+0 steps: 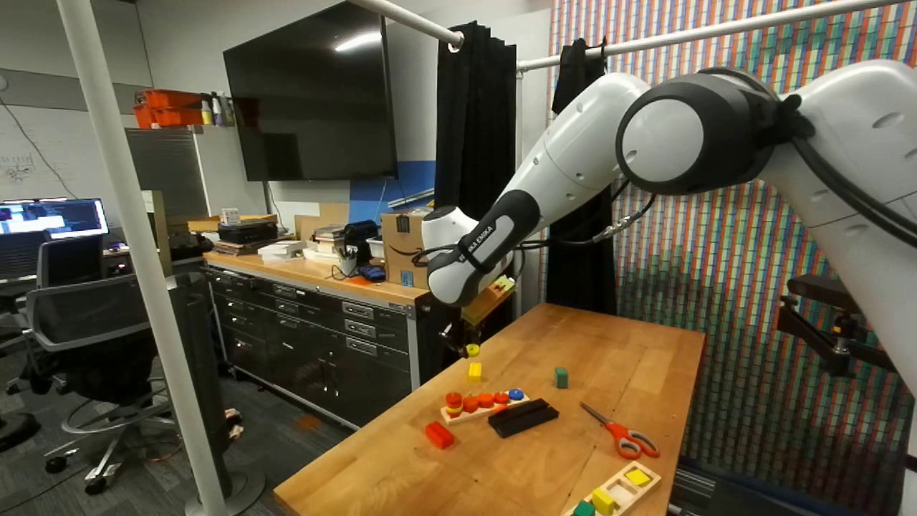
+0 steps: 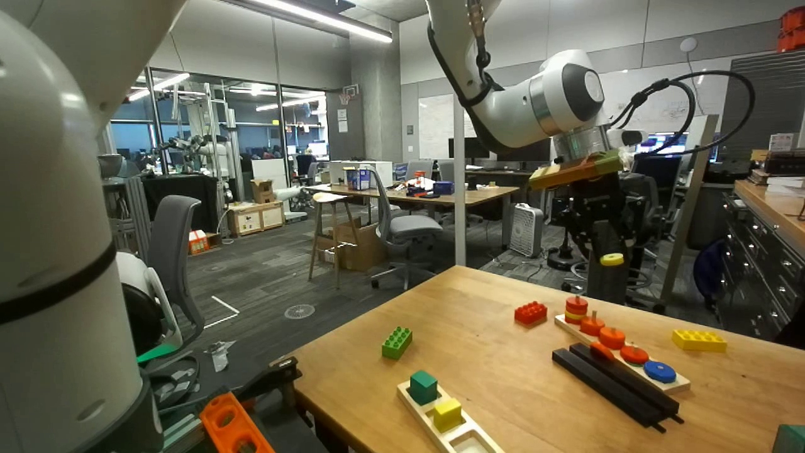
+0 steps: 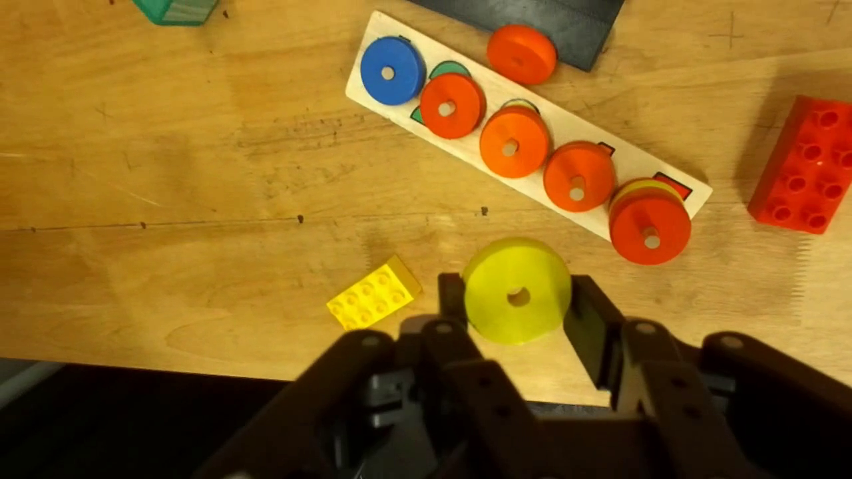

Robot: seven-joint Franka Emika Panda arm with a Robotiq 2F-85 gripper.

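Observation:
Between its two fingers my gripper is shut on a round yellow disc [image 3: 503,319] with a hole in the middle. In exterior view 2 the yellow disc [image 2: 612,259] hangs from the gripper, well above the tabletop and apart from everything on it. A wooden peg board [image 3: 479,156] lies on the table; its pegs carry a blue disc [image 3: 392,70] at one end and several red-orange discs [image 3: 515,142], with a yellow one under the red at the other end. One loose red disc [image 3: 522,54] rests by the black bars.
Around the board lie black bars [image 2: 615,385], a red brick [image 2: 530,313], a yellow brick [image 2: 699,340] and a green brick [image 2: 397,342]. Scissors [image 1: 620,434] and a wooden tray [image 1: 620,490] with blocks sit nearer the robot base. A green block [image 1: 561,378] stands apart.

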